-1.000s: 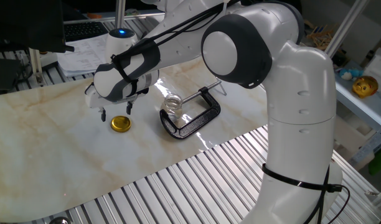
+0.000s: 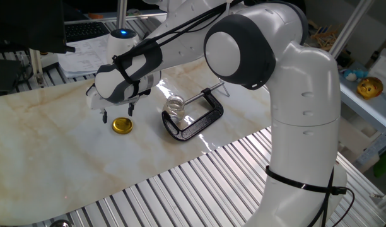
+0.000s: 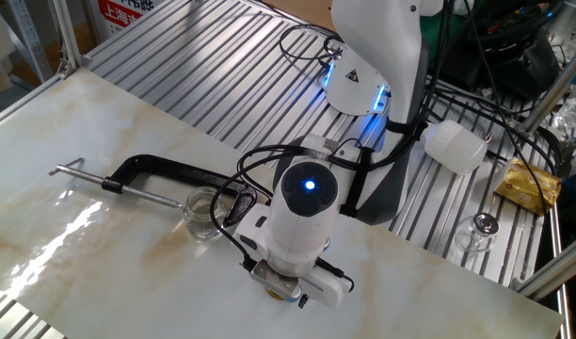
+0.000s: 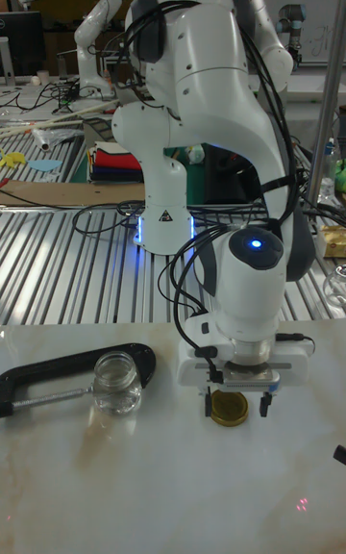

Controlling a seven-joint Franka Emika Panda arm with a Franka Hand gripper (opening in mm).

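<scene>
A gold jar lid lies flat on the marbled sheet. My gripper is above it, open, its two dark fingers spread wide with nothing held between them. From the front, in exterior view 3, the gold lid shows between the fingertips, while the gripper points straight down. In exterior view 2 the hand covers most of the lid. An open glass jar stands upright, caught in a black C-clamp whose screw reaches the jar's side.
The clamp's long screw sticks out away from the jar. Slatted metal decking borders the marbled sheet. A small jar and a gold packet stand on the decking. The sheet left of the lid is clear in exterior view 1.
</scene>
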